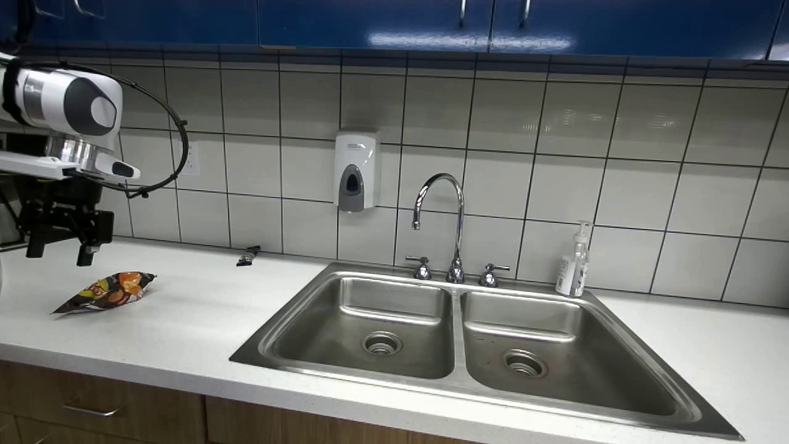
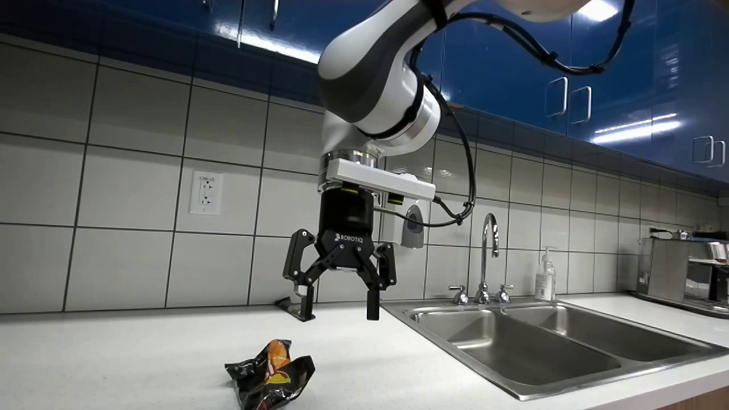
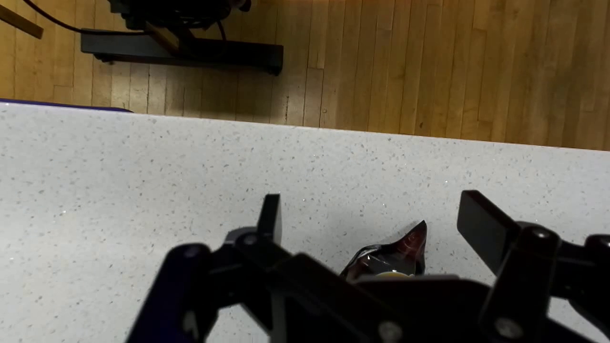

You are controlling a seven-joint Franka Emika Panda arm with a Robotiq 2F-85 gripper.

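Observation:
A crumpled dark snack bag with orange and yellow print lies on the white counter, left of the sink. My gripper hangs above the counter with its fingers spread wide and nothing between them. In the second exterior view the bag lies lower and nearer the camera than the fingertips. Between and below the fingers in the wrist view, part of the bag shows, the rest covered by the gripper body. A small dark wrapper-like item rests by the tiled wall.
A double steel sink with a tall faucet takes up the middle counter. A soap bottle stands behind it, and a dispenser hangs on the wall. The counter's front edge drops to a wooden floor. Counter around the bag is clear.

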